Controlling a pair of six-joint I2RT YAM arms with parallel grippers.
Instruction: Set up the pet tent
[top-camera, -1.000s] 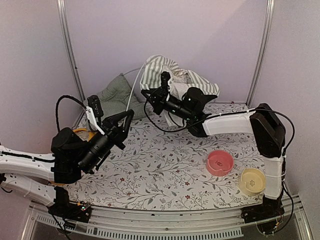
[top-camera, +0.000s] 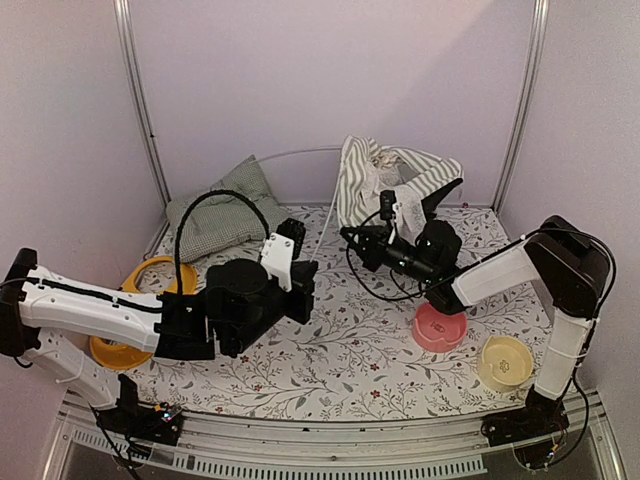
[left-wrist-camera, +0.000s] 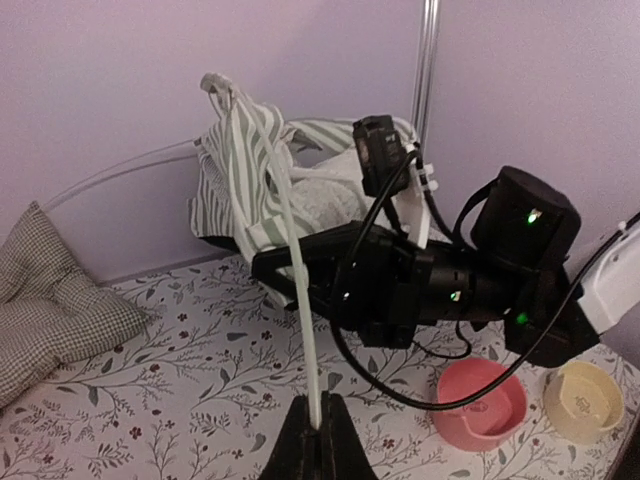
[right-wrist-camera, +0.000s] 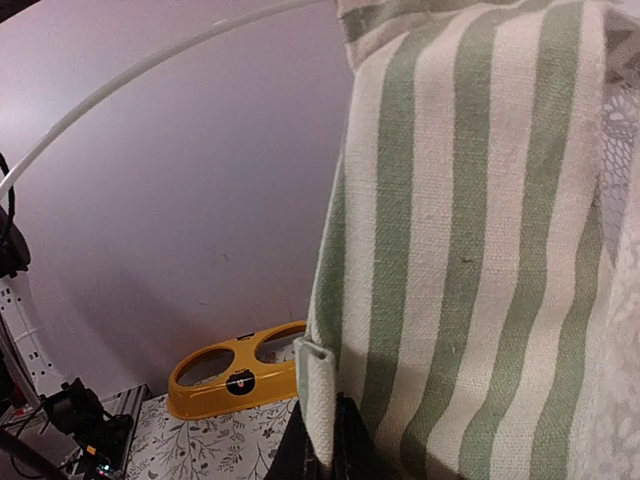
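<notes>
The tent cloth (top-camera: 357, 185), striped green and white, hangs bunched at the back right of the table. My right gripper (top-camera: 347, 234) is shut on its edge; in the right wrist view the striped cloth (right-wrist-camera: 450, 250) fills the right side, with a fold between the fingers. A thin white pole (left-wrist-camera: 290, 225) runs from the top of the cloth down to my left gripper, which is shut on its lower end. From the cloth, another pale pole (top-camera: 300, 152) arcs out leftward along the back wall. The cloth's far side is hidden.
A grey checked cushion (top-camera: 225, 212) leans at the back left. The yellow frame (top-camera: 122, 355) is partly behind my left arm. At the front right stand a pink bowl (top-camera: 439, 327) and a cream bowl (top-camera: 505, 363). The middle of the floral mat is clear.
Over the last second the cloth came down to the right with my right gripper. My left gripper moved right, the pole's end staying in it.
</notes>
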